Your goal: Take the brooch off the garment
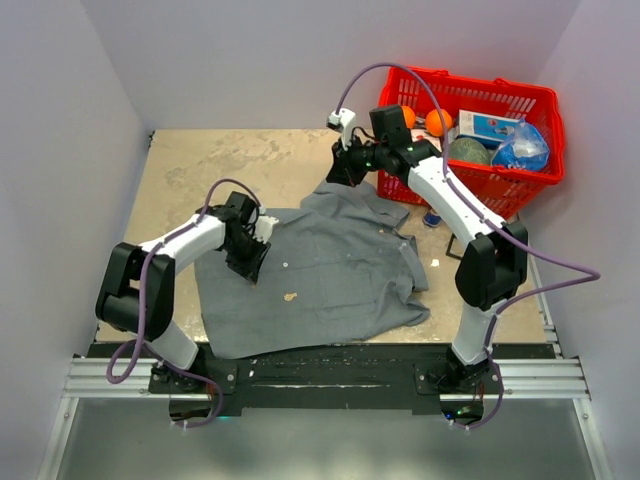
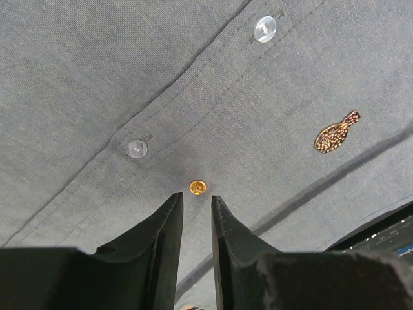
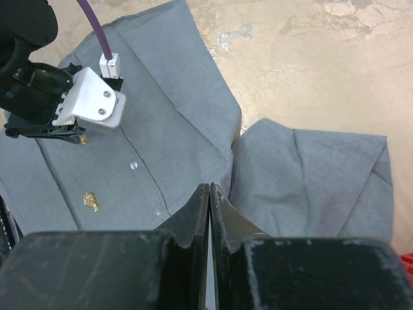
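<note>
A grey garment point(image 1: 320, 300) lies spread over the table. On it in the left wrist view are a small round gold piece point(image 2: 197, 187) and a gold, textured, leaf-shaped brooch point(image 2: 332, 137). My left gripper points down at the cloth, part open, its two fingertips either side of the round piece in that view; whether they touch it I cannot tell. The brooch point(image 3: 91, 201) is off to that gripper's right and apart from it. Above the garment's far end, my right gripper is shut with nothing showing between its fingers.
Clear buttons point(image 2: 137, 148) run along the garment's placket. At the back right stands a red basket point(image 1: 470, 80) holding orange balls, a box and a blue bag. Bare table point(image 1: 190, 165) shows at the back left.
</note>
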